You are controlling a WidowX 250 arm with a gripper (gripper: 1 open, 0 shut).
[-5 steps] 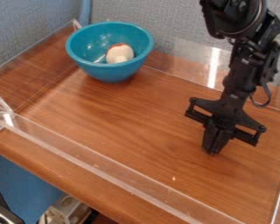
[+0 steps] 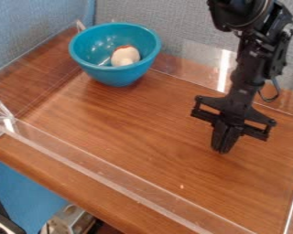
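My black gripper (image 2: 223, 137) hangs low over the wooden table on the right side of the view, shut, with nothing visible between its fingers. A teal bowl (image 2: 95, 69) at the back left holds a small round pale object (image 2: 125, 57) with some reddish colour on top, well apart from the gripper.
The wooden table (image 2: 124, 146) is bare across its middle and front. Clear edging runs along its sides, with grey padded walls (image 2: 168, 32) behind and a blue floor (image 2: 27, 192) at the lower left.
My gripper has shifted slightly up and back over the last second. The bowl and what it holds have not moved.
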